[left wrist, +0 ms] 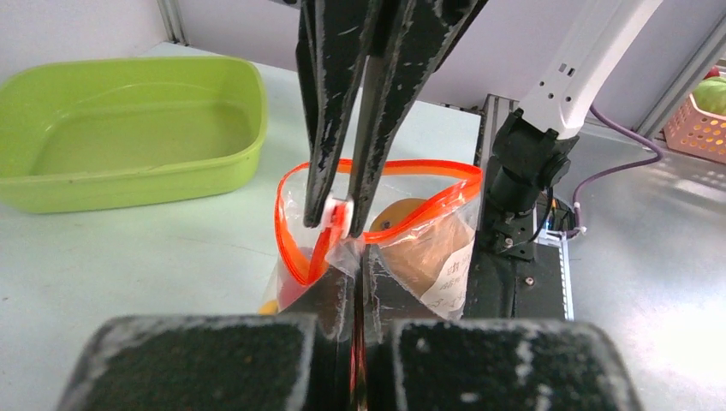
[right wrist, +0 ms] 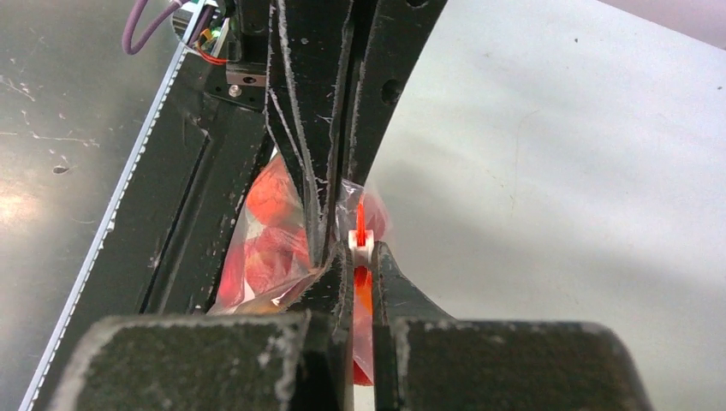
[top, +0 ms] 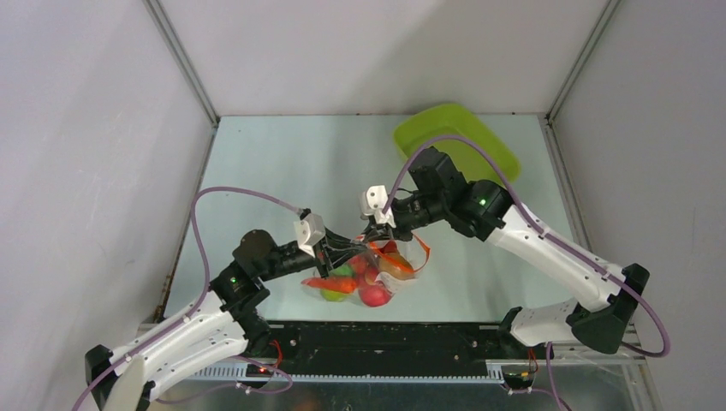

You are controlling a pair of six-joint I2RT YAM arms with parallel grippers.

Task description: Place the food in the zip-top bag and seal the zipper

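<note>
The zip-top bag (top: 395, 267) with an orange rim sits on the table front, holding red, green, orange and brown food items. My right gripper is shut on the white zipper slider at the bag's orange zipper, also seen in the left wrist view (left wrist: 338, 214). My left gripper is shut at the bag's rim just beside the slider, with clear plastic at its tips; whether plastic is pinched between them is hard to tell. Both grippers nearly meet in the top view.
A green bin (top: 454, 120) stands at the back right, empty where visible. The table's left and middle back (top: 291, 163) are bare. The front edge lies just below the bag, beside a black rail (top: 385, 342).
</note>
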